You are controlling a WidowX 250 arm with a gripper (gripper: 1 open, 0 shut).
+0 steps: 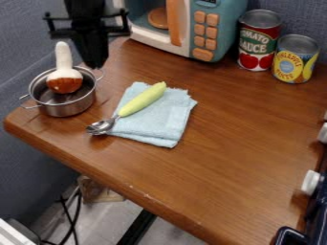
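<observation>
My black gripper is at the top left above a steel pot with two handles; its fingers are blurred and partly out of frame, and nothing shows held in it. A white-handled tool with an orange-brown head stands in the pot. A yellow-handled spoon with a steel head lies on a folded light blue cloth right of the pot.
A toy microwave stands at the back, beside a tomato sauce can and a yellow can. A dark appliance with white knobs lines the right edge. The table's middle right is clear.
</observation>
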